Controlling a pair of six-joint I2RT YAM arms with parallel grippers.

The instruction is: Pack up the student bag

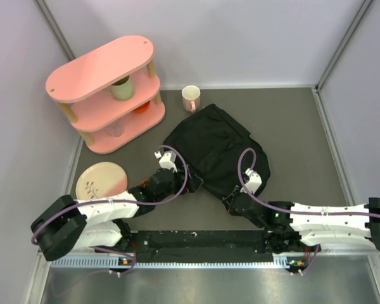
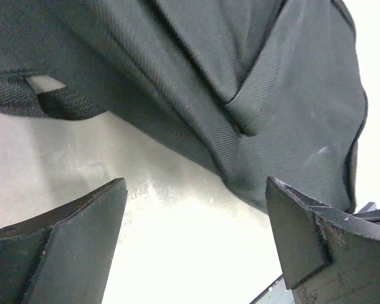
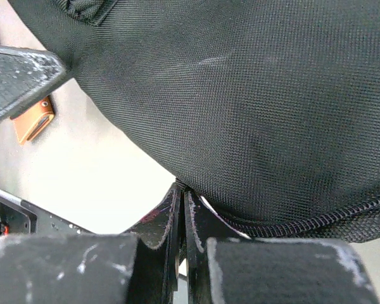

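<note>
The black fabric bag (image 1: 218, 142) lies flat and creased across the middle of the table. My left gripper (image 1: 194, 183) hovers at its front-left edge. In the left wrist view, the open left gripper has bare table between its fingertips, with the bag (image 2: 177, 95) just beyond them. At the bag's front edge is my right gripper (image 1: 228, 202). Seen from the right wrist, the right gripper is shut, its tips touching the edge of the bag (image 3: 240, 114) beside a zip seam; whether thin cloth is pinched there cannot be told.
A pink shelf (image 1: 101, 66) with cups stands at the back left, a pinkish mug (image 1: 191, 98) behind the bag. On the left is a round cream plate (image 1: 101, 180). Near the left arm lies an orange-brown leather item (image 3: 35, 120). The table's right side is clear.
</note>
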